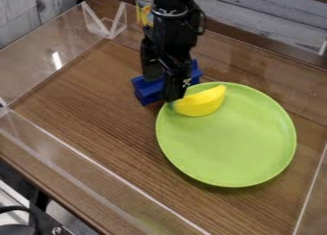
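My black gripper (169, 68) hangs at the top centre, open, directly over a blue block (145, 90) that it partly hides. A yellow curved piece (201, 102), banana-like, rests on the upper left of a green plate (228, 153), just right of and in front of the blue block. Whether the fingers touch the block cannot be told.
The wooden table (90, 124) is bare to the left and front. A yellow object (145, 13) stands at the back, partly behind the arm. Clear plastic edges border the table.
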